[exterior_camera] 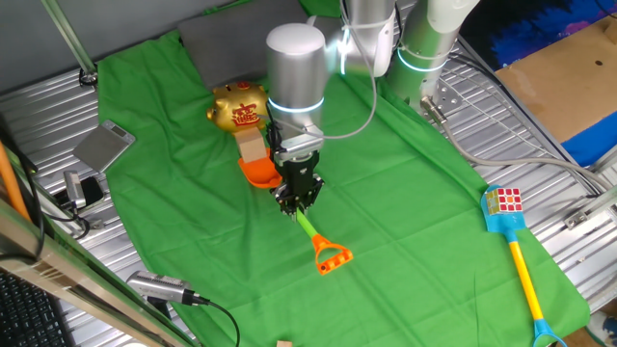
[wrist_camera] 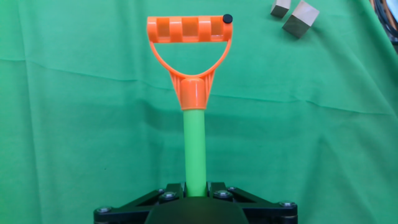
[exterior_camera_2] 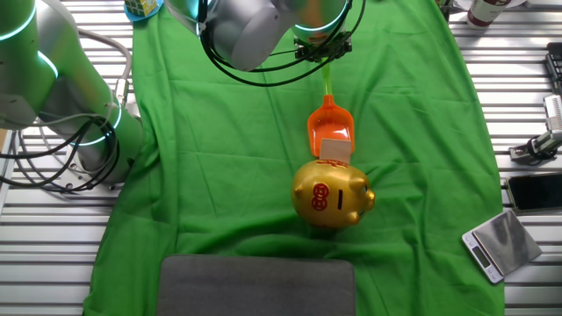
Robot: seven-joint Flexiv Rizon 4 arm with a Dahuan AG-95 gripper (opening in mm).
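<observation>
A toy shovel with an orange scoop (exterior_camera_2: 330, 125), a green shaft (wrist_camera: 195, 146) and an orange D-shaped handle (exterior_camera: 335, 259) lies along the green cloth. My gripper is shut on the green shaft, one black finger on each side of it in the wrist view. From exterior view 1, the gripper points down between scoop and handle. A wooden block (exterior_camera: 252, 146) is at the scoop's front edge, close against a gold piggy bank (exterior_camera_2: 332, 195). Whether the block rests in the scoop or on its lip, I cannot tell.
Two small wooden blocks (wrist_camera: 301, 18) lie beyond the handle. A blue shovel (exterior_camera: 505, 222) with a puzzle cube (exterior_camera: 503, 200) on it sits at the right. A dark mat (exterior_camera_2: 256, 285) lies behind the bank, a scale (exterior_camera_2: 501, 245) at the side. Cloth right of the gripper is clear.
</observation>
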